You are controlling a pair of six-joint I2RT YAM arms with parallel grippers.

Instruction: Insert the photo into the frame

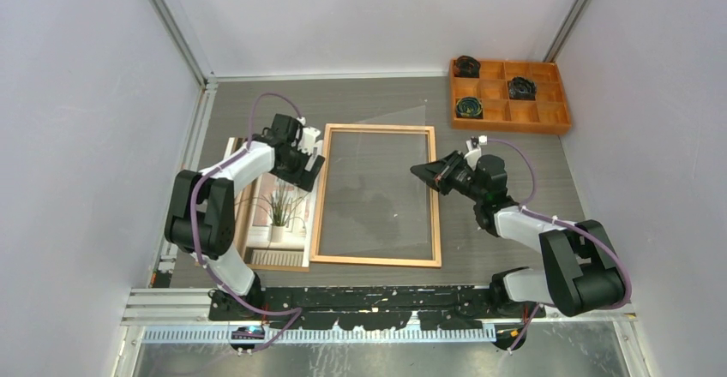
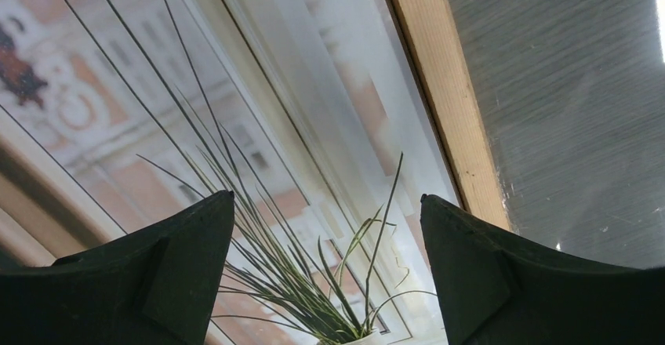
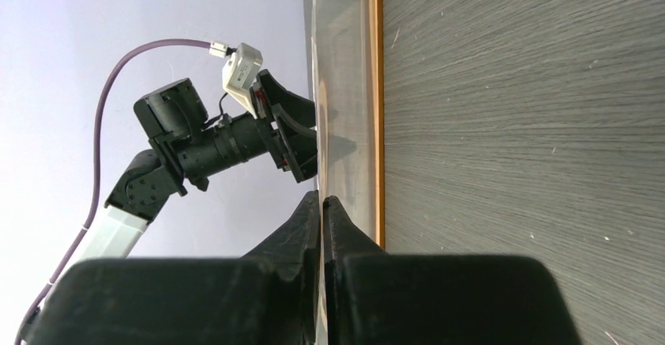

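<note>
The photo (image 1: 287,236), with a potted plant and a pale window, lies left of the wooden frame (image 1: 318,210). Over the photo's upper right part, my left gripper (image 1: 310,174) stands open; its wrist view shows the printed plant (image 2: 345,314) and the frame's side bar (image 2: 448,86) beneath, with nothing between the fingers. A clear sheet (image 1: 394,116) spans the frame opening and reaches past its top bar. My right gripper (image 1: 415,171) is shut on this sheet's edge above the frame's right side; the right wrist view shows the thin sheet (image 3: 345,86) nearly edge-on between the fingertips.
A compartmented orange tray (image 1: 514,126) with several dark coils stands at the back right. Bare grey table (image 1: 493,261) lies right of the frame. The left arm (image 3: 176,137) shows beyond the sheet in the right wrist view.
</note>
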